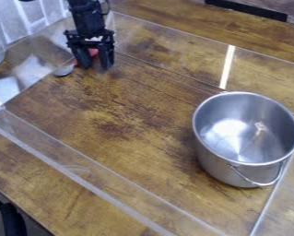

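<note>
My black gripper [91, 56] is at the upper left, low over the table, at a small red-handled utensil with a metal end [65, 70]. The fingers cover much of the red part, and I cannot tell whether they are shut on it. A large steel pot [245, 129] with a wire handle stands at the right.
The wooden table [136, 138] is clear through the middle. Clear plastic edging runs along the left, bottom and right sides, and a white tape strip [228, 66] lies at the upper right.
</note>
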